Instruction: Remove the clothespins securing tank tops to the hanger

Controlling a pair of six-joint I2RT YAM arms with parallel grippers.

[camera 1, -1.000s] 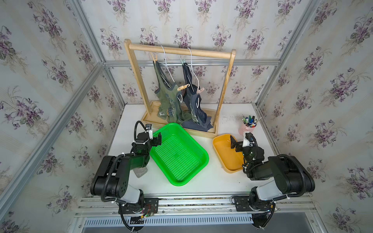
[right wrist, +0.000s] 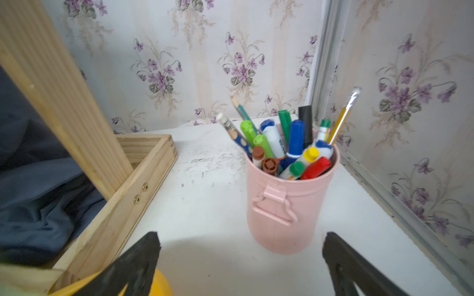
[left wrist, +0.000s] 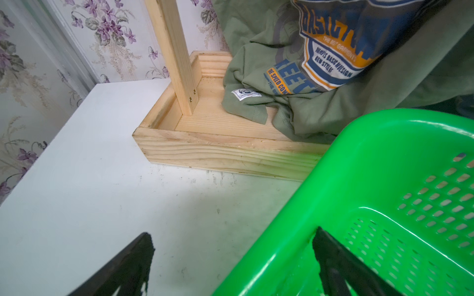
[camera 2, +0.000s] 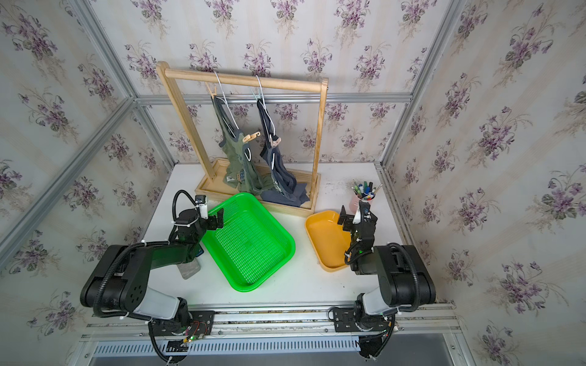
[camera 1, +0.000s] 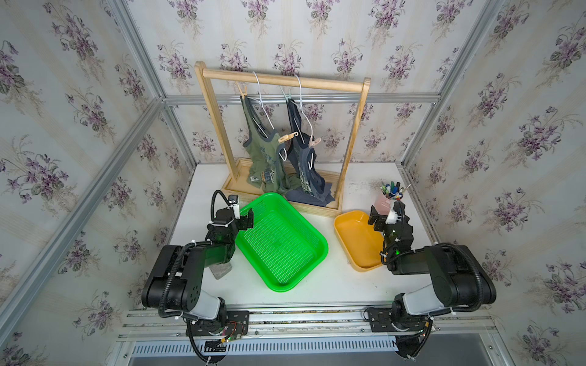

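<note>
Two tank tops hang from white wire hangers on the wooden rack: a green tank top (camera 1: 266,155) and, to its right, a dark blue tank top (camera 1: 307,164). A wooden clothespin (camera 1: 288,137) grips the green top's right strap; another wooden clothespin (camera 1: 243,89) sits at its upper left strap. On the blue top, a pale pink clothespin (camera 1: 315,142) is at the right strap and a greenish clothespin (camera 1: 285,94) at the upper left. My left gripper stands open and empty by the green basket's left rim. My right gripper is open and empty, near the orange tray.
The green basket (camera 1: 320,247) lies in front of the rack (camera 1: 355,131). An orange tray (camera 1: 348,244) is to its right, partly under my right arm. Behind that arm stands a pink cup (right wrist: 288,212) of pens. White table is clear between basket and tray.
My right gripper has shifted slightly to the right and away from the front edge, towards the pen cup. The left arm, tank tops and clothespins look unmoved.
</note>
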